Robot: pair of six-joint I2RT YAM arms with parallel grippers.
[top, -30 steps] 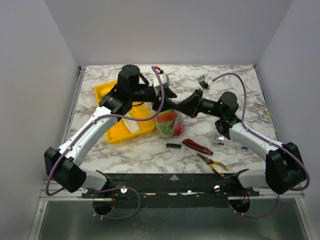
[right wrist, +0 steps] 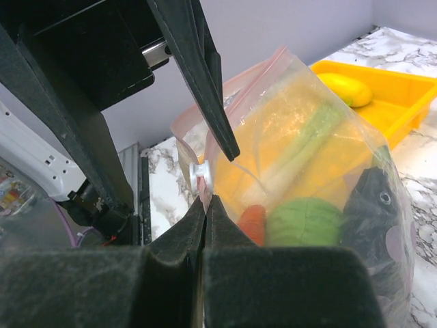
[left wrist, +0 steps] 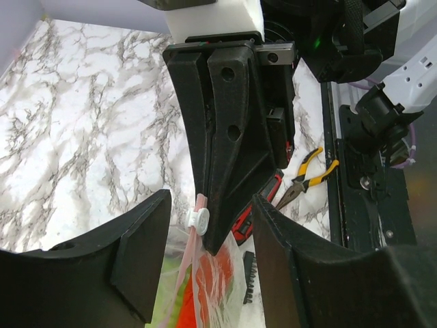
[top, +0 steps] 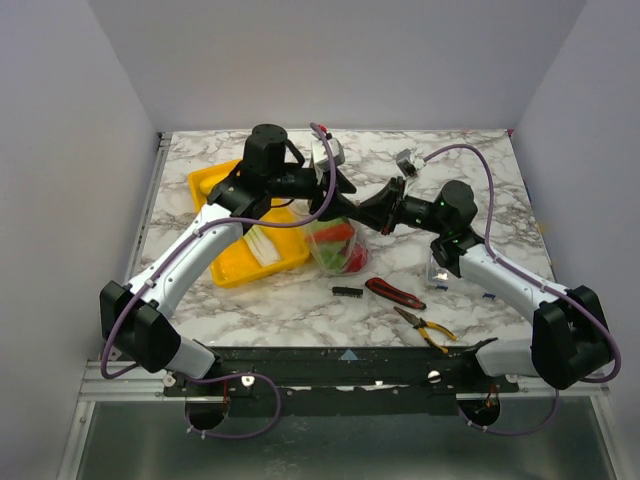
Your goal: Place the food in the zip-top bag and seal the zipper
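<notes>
The clear zip top bag (top: 352, 232) stands mid-table with food inside: a green item (right wrist: 304, 222), an orange one (right wrist: 252, 223) and a dark purple one (right wrist: 372, 205). Its pink zipper edge (right wrist: 265, 72) runs to a white slider (right wrist: 201, 175) at the near end. My right gripper is shut on the bag's end corner, right beside the slider. Around that spot, my left gripper stands open, its two fingers (right wrist: 200, 82) apart on either side of the slider (left wrist: 198, 221), not closed on it. Both arms hide much of the bag's top from above.
Behind and left of the bag lies a yellow tray (top: 232, 268) holding a pale stalk (top: 263, 246) and a yellow item (right wrist: 347, 89). A red-handled tool (top: 394, 292), pliers (top: 424, 328) and a black comb-like piece (top: 347, 291) lie in front.
The left arm has shifted slightly rightward, bringing its open gripper closer to the right one. My right arm and the bag look nearly unmoved.
</notes>
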